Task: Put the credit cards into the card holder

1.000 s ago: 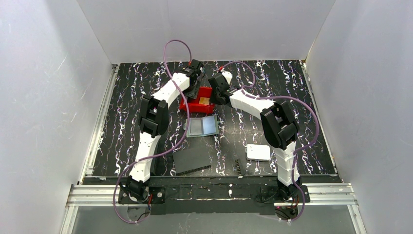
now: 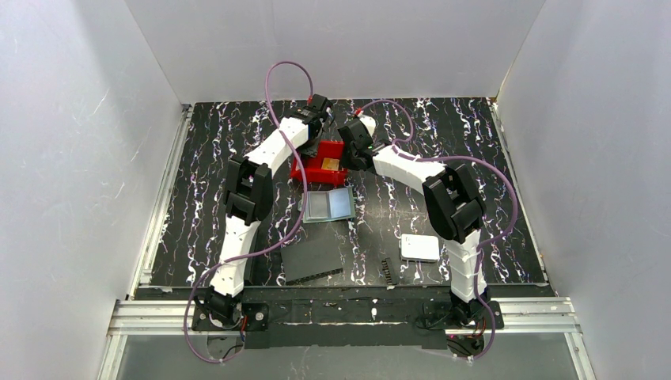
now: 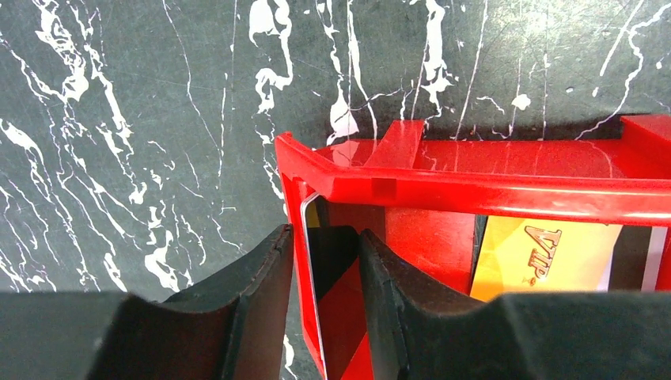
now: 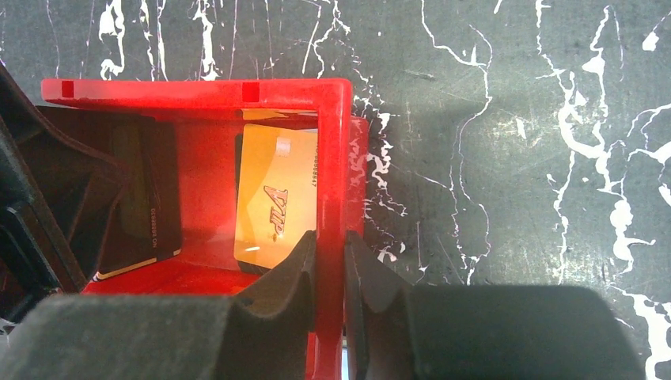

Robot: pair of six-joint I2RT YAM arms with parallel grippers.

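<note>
A red box (image 2: 331, 149) holds a gold VIP card (image 4: 273, 186) flat on its floor and a black card (image 4: 150, 214) at its left end. In the left wrist view, the black card (image 3: 340, 317) leans by the box's left wall, its pale edge upward. My left gripper straddles that wall and the card's edge, its fingers apart. My right gripper is shut on the right wall of the red box (image 4: 332, 158). In front of the box lies the opened card holder (image 2: 328, 206), with grey and pale blue panels.
A dark flat panel (image 2: 311, 260) lies near the front edge, a small black strip (image 2: 388, 271) and a white rectangular case (image 2: 419, 248) to its right. The table's far left and right sides are clear.
Over the last second my left gripper has shifted slightly at the box's left end, and the red box has slid very slightly left. The right arm looks almost unmoved.
</note>
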